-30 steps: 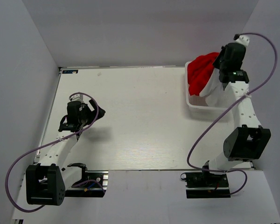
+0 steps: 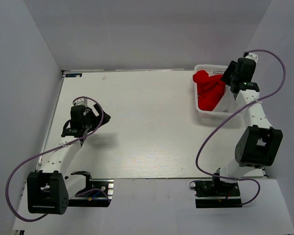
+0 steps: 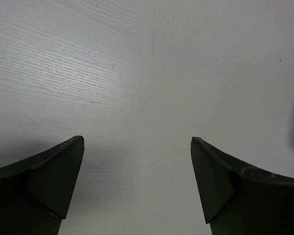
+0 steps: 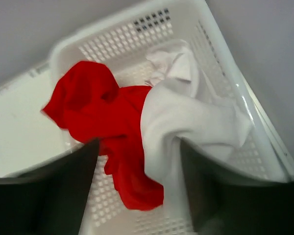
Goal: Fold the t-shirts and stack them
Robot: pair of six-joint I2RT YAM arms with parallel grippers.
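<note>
A crumpled red shirt (image 2: 211, 91) and a white shirt (image 4: 186, 115) lie side by side in the white perforated basket (image 4: 103, 30), at the right of the table in the top view. Over the basket is my right gripper (image 2: 229, 74). In the right wrist view its blurred fingers (image 4: 71, 183) stand apart, with red and white cloth below and in the gap; no grip on either shirt shows. My left gripper (image 2: 102, 113) is open above the left side of the table, only bare tabletop between its fingers.
Apart from the basket, the white table (image 2: 147, 122) is bare, with wide free room in the middle. Grey walls (image 2: 147, 34) rise behind it and at both sides. A purple cable (image 2: 220, 125) loops along the right arm.
About a second ago the right gripper held the red and white cloth above the basket. It has come down, its fingers have parted, and the cloth lies inside. The left arm is still.
</note>
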